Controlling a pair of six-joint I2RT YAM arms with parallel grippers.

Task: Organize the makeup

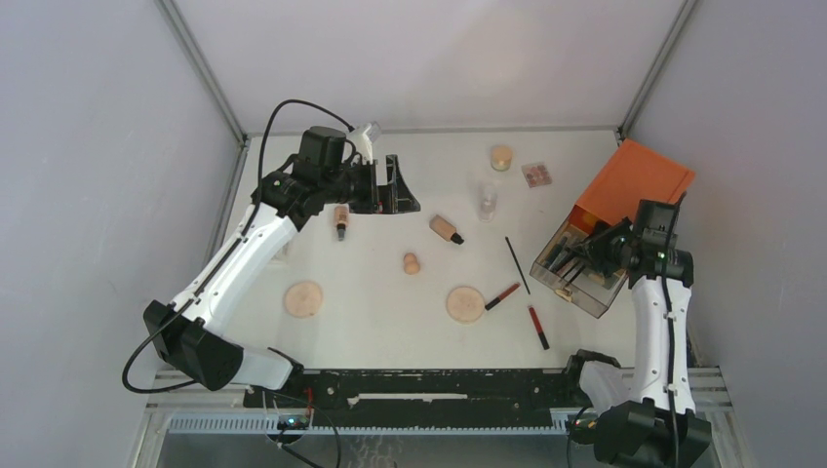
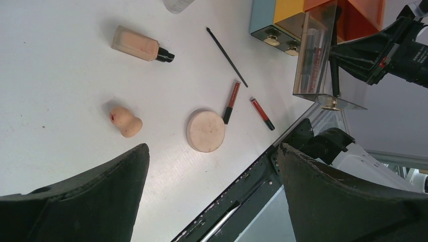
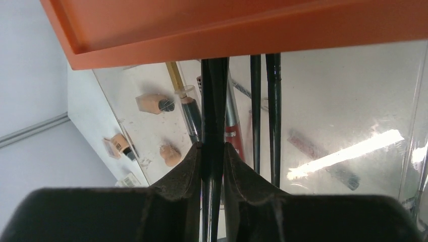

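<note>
My right gripper (image 1: 595, 249) is down at the clear drawer (image 1: 580, 292) of an orange organiser (image 1: 629, 171), shut on a black brush (image 3: 214, 96). Other brushes and tubes lie in that drawer. My left gripper (image 1: 385, 185) stands open above the table. On the table lie a foundation bottle (image 2: 136, 43), a sponge (image 2: 121, 118), a round powder case (image 2: 205, 131), red lip tubes (image 2: 260, 111), a thin brush (image 2: 222, 50), a palette (image 1: 536, 175), a jar (image 1: 501, 157) and a clear bottle (image 1: 487, 203).
A second round case (image 1: 302, 298) and another foundation (image 1: 340, 220) sit on the left of the table (image 1: 371, 322). Walls surround the table. The middle is fairly open between the scattered items.
</note>
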